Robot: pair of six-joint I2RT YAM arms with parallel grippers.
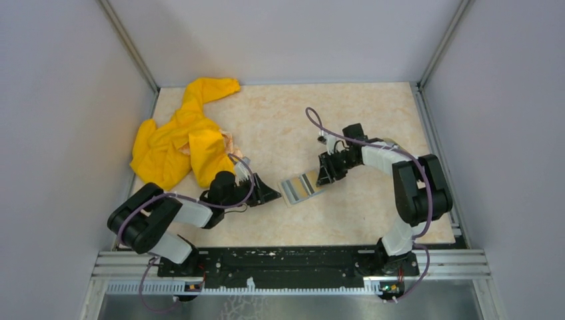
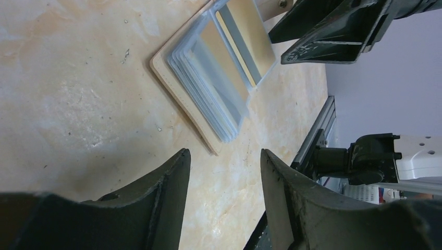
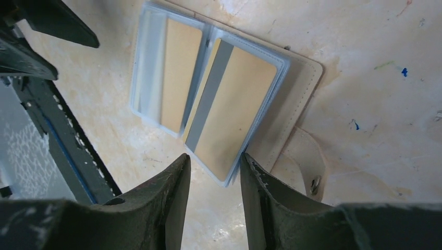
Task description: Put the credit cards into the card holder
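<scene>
The card holder (image 1: 298, 189) lies flat mid-table, with clear sleeves (image 2: 208, 94) on a tan backing. Cards in tan with grey stripes (image 3: 240, 99) show in or on the sleeves; whether each is inserted, I cannot tell. My left gripper (image 1: 270, 193) stands open just left of the holder, nothing between its fingers, facing its near end in the left wrist view. My right gripper is open at the holder's right end, one fingertip touching or very near the edge of the striped card's sleeve.
A yellow cloth (image 1: 166, 147) covers the back left. The back middle and front right of the table are clear. An object at the far right is mostly hidden behind the right arm.
</scene>
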